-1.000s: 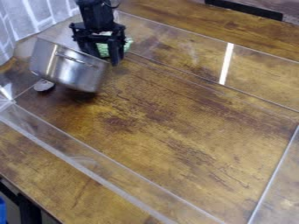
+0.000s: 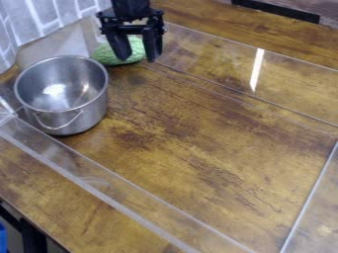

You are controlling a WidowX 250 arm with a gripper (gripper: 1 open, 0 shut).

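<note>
A steel pot (image 2: 59,94) stands upright at the left of the wooden table. The black gripper (image 2: 134,47) is at the top left, above and behind the pot and over a green cloth-like item (image 2: 106,54). Its two fingers stand apart, with nothing visible held between them.
Clear plastic walls or strips (image 2: 258,67) border the work area at the back, front and right. A white curtain-like sheet (image 2: 30,25) is at the top left. The middle and right of the table are clear.
The pot, tilted earlier, now stands upright. The gripper has moved slightly right and away from the pot, and more of the green item shows.
</note>
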